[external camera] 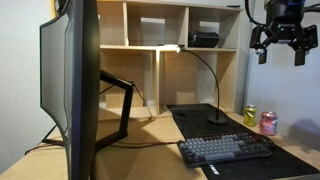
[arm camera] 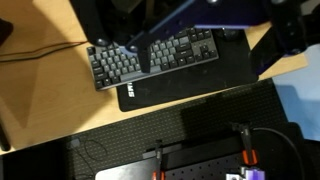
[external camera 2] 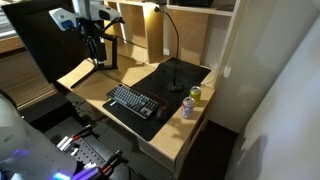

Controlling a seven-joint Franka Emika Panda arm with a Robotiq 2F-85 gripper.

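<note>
My gripper (external camera: 280, 59) hangs high at the right of exterior view 1, fingers apart and nothing between them. It is well above the desk. A dark grey keyboard (external camera: 225, 149) lies on a black desk mat (external camera: 262, 166). Beyond the keyboard stand a yellow-green can (external camera: 249, 116) and a pink can (external camera: 268, 123), close together. In the wrist view the keyboard (arm camera: 150, 58) shows below my blurred dark fingers, which hide part of it. Exterior view 2 has both the yellow-green can (external camera 2: 195, 93) and the pink can (external camera 2: 187, 107) upright near the desk's right edge.
A large monitor (external camera: 82, 90) fills the left of exterior view 1. A thin black lamp (external camera: 213, 75) arches over the mat. Wooden shelves (external camera: 141, 50) stand behind, with a black case (external camera: 203, 40) on one. Bare desk (external camera 2: 160, 146) shows at the front.
</note>
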